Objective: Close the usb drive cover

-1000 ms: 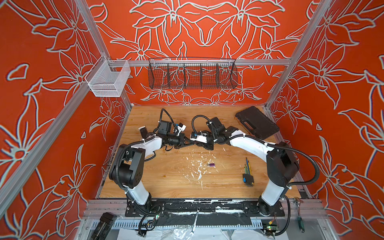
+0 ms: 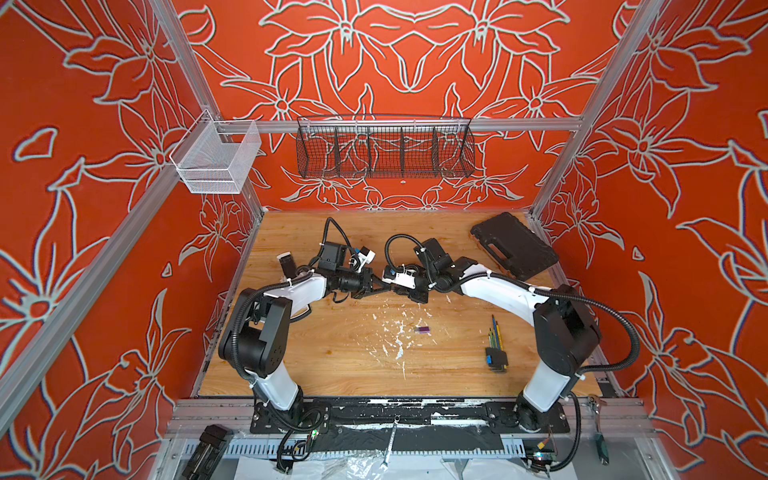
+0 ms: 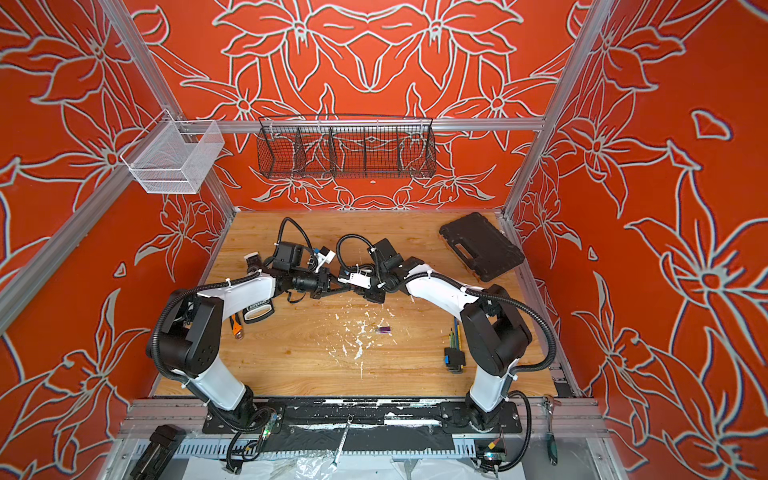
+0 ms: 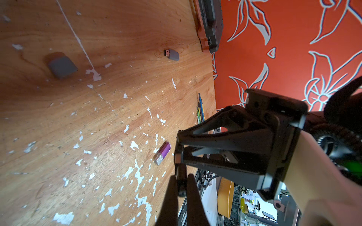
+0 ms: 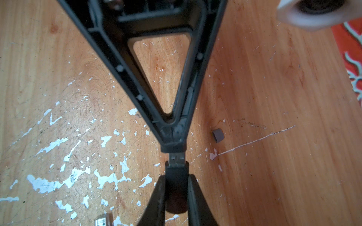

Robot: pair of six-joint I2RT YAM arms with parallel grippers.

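Both grippers meet low over the middle of the table. My left gripper point(image 2: 376, 288) and my right gripper point(image 3: 345, 283) are shut, tip to tip; whether either holds a small part between its fingers is hidden where they overlap. A purple usb drive point(image 4: 162, 152) lies on the table nearer the front, also visible in the top left view point(image 2: 422, 329). Farther off in the left wrist view lie a grey usb drive point(image 4: 172, 54) with its connector bare and a small dark grey piece point(image 4: 62, 66).
A black case point(image 2: 513, 245) lies at the back right, a hex key set point(image 2: 496, 358) at the right front. Tools and a dark-handled item lie under and beside the left arm. Wire baskets hang on the walls. The front middle of the table is mostly free.
Both arms have shifted very slightly, around the same meeting point over the middle. Objects on the table are unmoved.
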